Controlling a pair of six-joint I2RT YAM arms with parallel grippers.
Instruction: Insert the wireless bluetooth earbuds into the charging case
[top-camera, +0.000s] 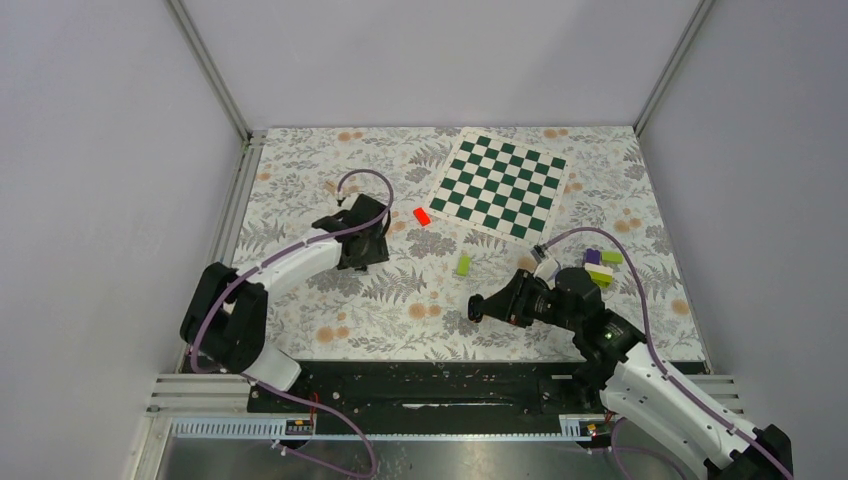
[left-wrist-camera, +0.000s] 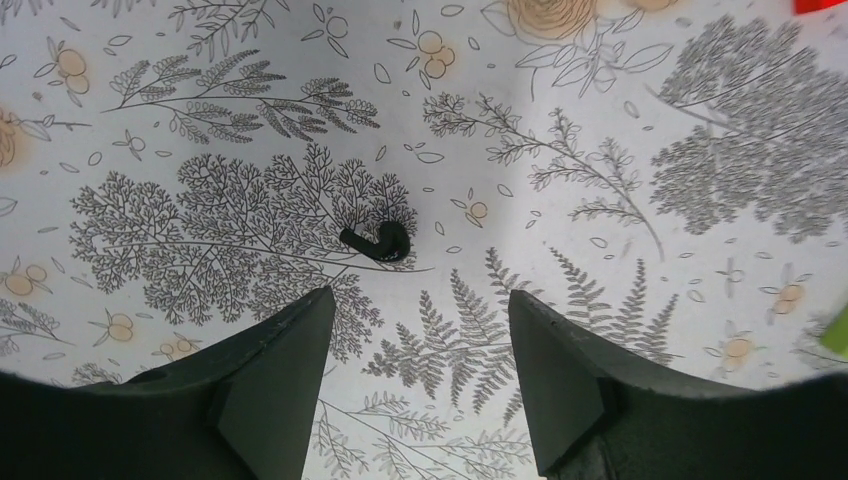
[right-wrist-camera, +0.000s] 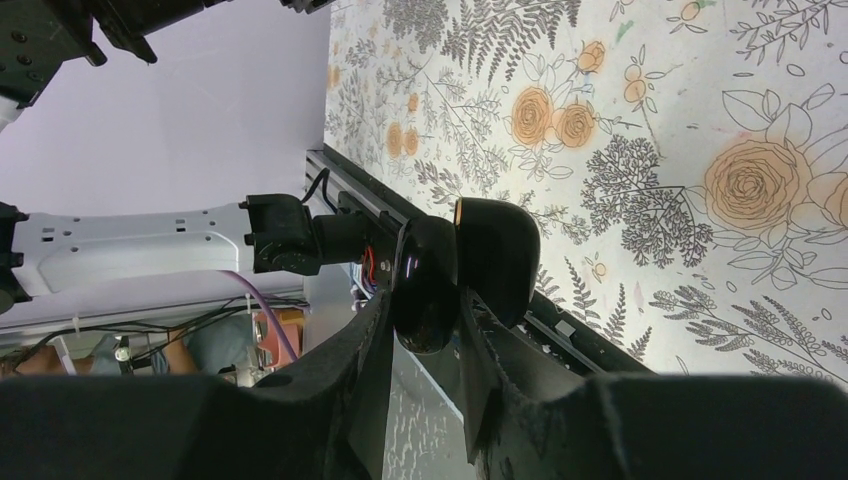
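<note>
A small black earbud (left-wrist-camera: 393, 241) lies on the floral mat in the left wrist view, just beyond the fingertips of my left gripper, which stands open above it with nothing between them. From the top, that gripper (top-camera: 368, 258) largely hides the earbud. My right gripper is shut on the black charging case (right-wrist-camera: 494, 255), whose lid stands open. In the top view the case (top-camera: 477, 308) is near the front middle of the mat.
A red block (top-camera: 421, 217), a green block (top-camera: 463, 265) and a checkerboard (top-camera: 498, 188) lie around the middle and back. Several coloured blocks (top-camera: 599, 271) are stacked at the right. The front middle is mostly clear.
</note>
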